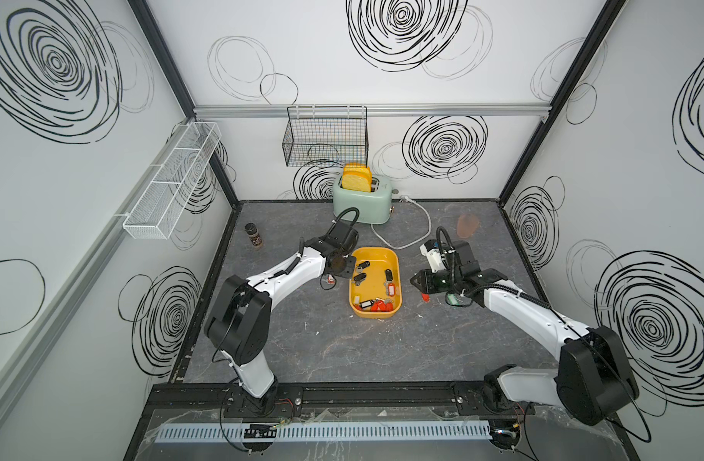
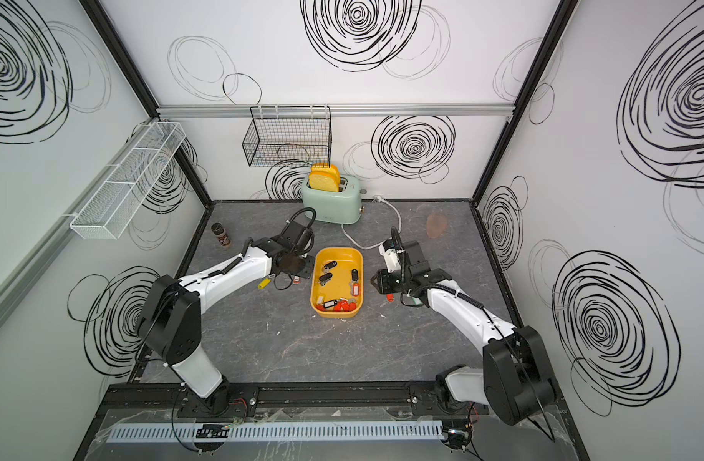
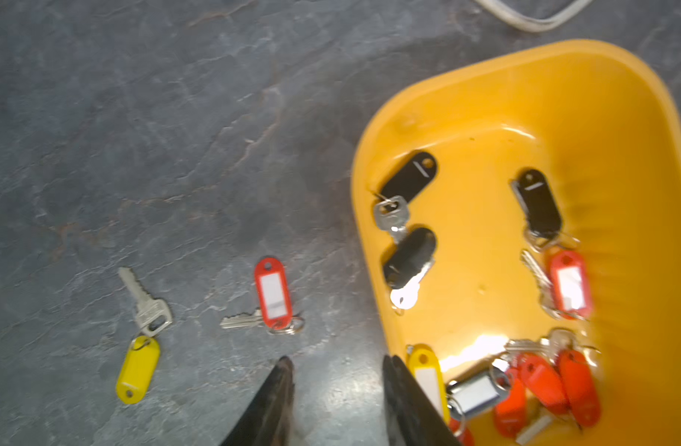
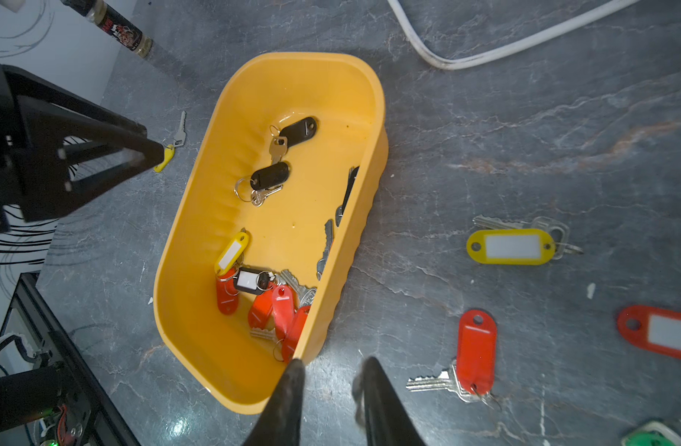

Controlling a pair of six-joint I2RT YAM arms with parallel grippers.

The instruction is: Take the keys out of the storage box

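Note:
The yellow storage box (image 1: 374, 313) stands mid-table. Inside lie two black-tagged keys at its left, such as the black tag (image 3: 411, 256). By its right wall are another black tag (image 3: 540, 203) and a red tag (image 3: 570, 282). Several red tags, a yellow tag (image 3: 428, 380) and a black-rimmed tag (image 3: 477, 391) crowd its front end. My left gripper hangs above the box's left edge, fingers parted, with nothing between its fingers. Over the table at the box's right, my right gripper is open and empty.
Left of the box lie a red-tagged key (image 3: 273, 293) and a yellow-tagged key (image 3: 138, 369). On its right are another yellow tag (image 4: 512, 246) and a red tag (image 4: 476, 351). A toaster (image 1: 362, 201) with a white cord (image 1: 424, 230) stands behind the box.

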